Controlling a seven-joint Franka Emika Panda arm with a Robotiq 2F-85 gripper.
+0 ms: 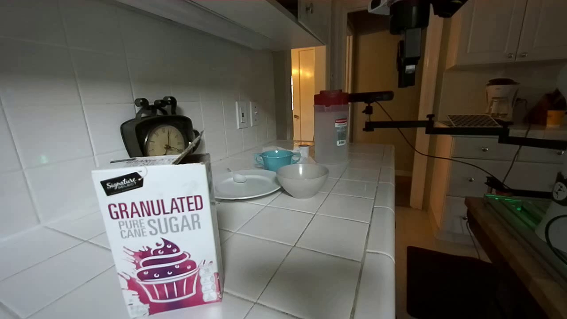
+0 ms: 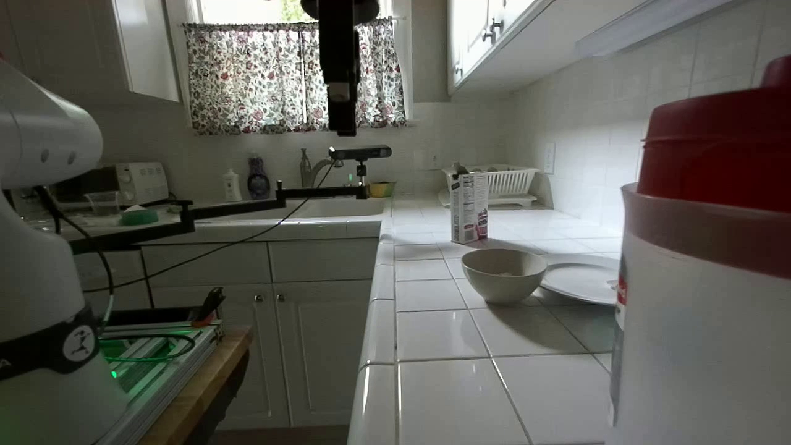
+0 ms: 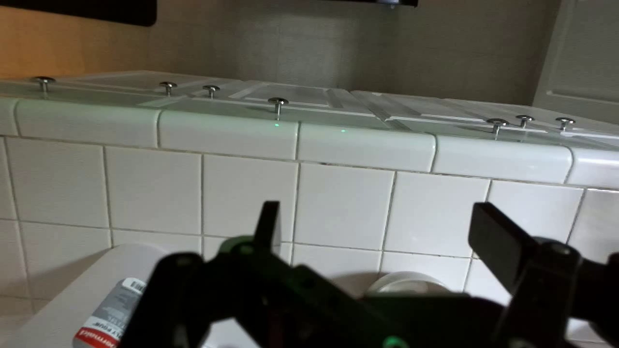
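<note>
My gripper stands open in the wrist view, its dark fingers wide apart with the tiled counter and the rim of a pale bowl behind the gap. Exterior view 1 has the gripper (image 1: 406, 85) high at the upper right, pointing down, clear of everything on the counter. A pale bowl (image 1: 302, 180) rests beside a white plate (image 1: 250, 187), on which a white spoon-like utensil (image 1: 239, 177) lies. Behind them is a turquoise two-handled bowl (image 1: 277, 159). An open granulated sugar box (image 1: 159, 234) stands upright nearest that camera. In the wrist view, my gripper's body partly covers the bowl (image 3: 407, 281).
A red-lidded clear pitcher (image 1: 332, 130) stands near the counter's far end. A camera on a black arm (image 2: 361, 153) reaches toward the counter edge. A dark clock (image 1: 159, 135) is by the wall, and a white dish rack (image 2: 511, 184) sits at the back. Tiles along the front edge are bare.
</note>
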